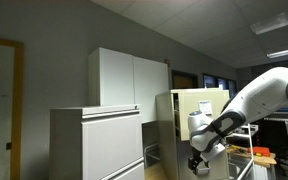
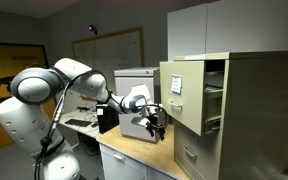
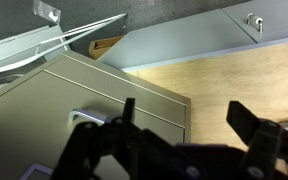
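Observation:
My gripper stands open in the wrist view, its two dark fingers wide apart and bare wood showing between them. In exterior view 2 the gripper (image 2: 162,132) hangs over the wooden counter (image 2: 149,150), left of a beige cabinet (image 2: 269,115). The cabinet's upper front panel (image 2: 191,112) stands out from the body, with dark shelf space visible behind it. A white label and a handle (image 2: 177,105) are on that panel. From the wrist, a handle (image 3: 87,117) shows at lower left, apart from the fingers. Exterior view 1 shows the gripper (image 1: 195,162) before the cabinet.
A grey drawer cabinet (image 2: 136,83) stands at the back of the counter, left of the beige one. White wall cupboards (image 1: 119,80) hang above. Below the panel is a closed lower front (image 2: 190,153) with its own handle. Bare counter lies under the gripper.

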